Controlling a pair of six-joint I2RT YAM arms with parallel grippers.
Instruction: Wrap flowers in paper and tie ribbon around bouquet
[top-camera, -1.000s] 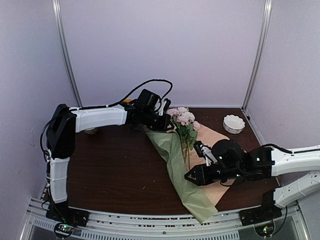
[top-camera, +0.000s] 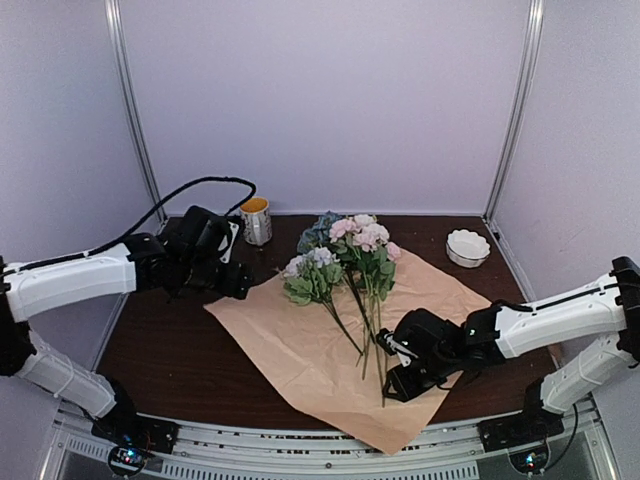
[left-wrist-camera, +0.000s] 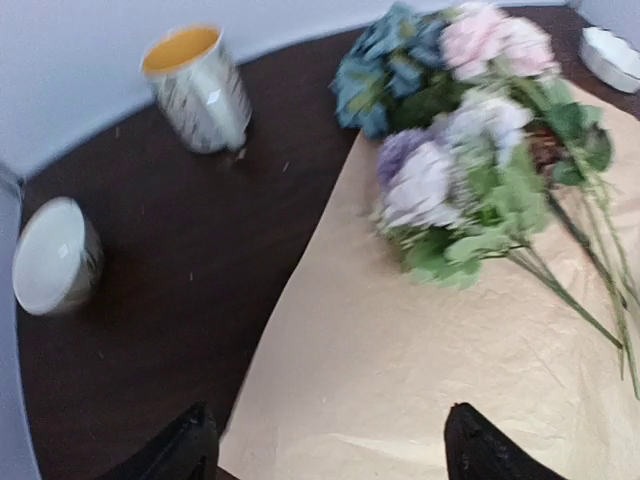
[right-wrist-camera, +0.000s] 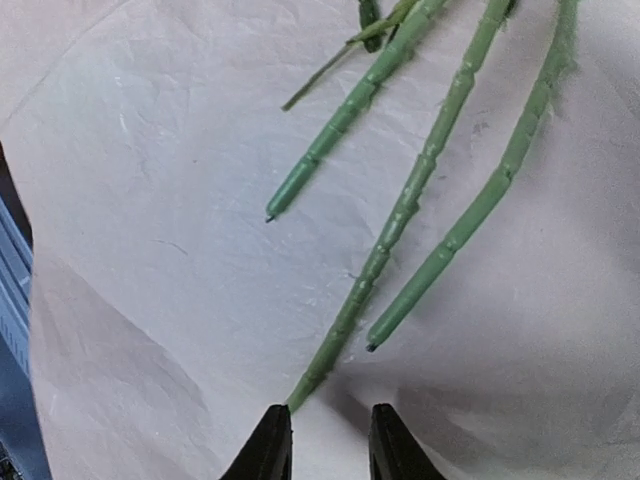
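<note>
The bouquet of fake flowers (top-camera: 365, 237), pink, blue and pale purple with green leaves, lies on brown wrapping paper (top-camera: 300, 350). Its bare stems (right-wrist-camera: 400, 215) fan toward the paper's front corner. My left gripper stands open with nothing between its fingers, above the paper's left edge and left of the blooms. Low over the stem ends, my right gripper has its fingers parted. One stem tip reaches the near side of its left fingertip (right-wrist-camera: 275, 420); whether it touches cannot be told. The paper is spread out flat, its green side hidden.
A patterned cup with an orange inside (top-camera: 256, 222) stands at the back left. Left of it, a white bowl (left-wrist-camera: 57, 258) sits by the wall; another white bowl (top-camera: 467, 247) is at the back right. Dark table (top-camera: 180, 360) is bare at the front left.
The paper's left half, folded over with its green side up, has fallen back open. My left gripper moved left, away from the flowers; the right shifted slightly toward the front and the stem ends.
</note>
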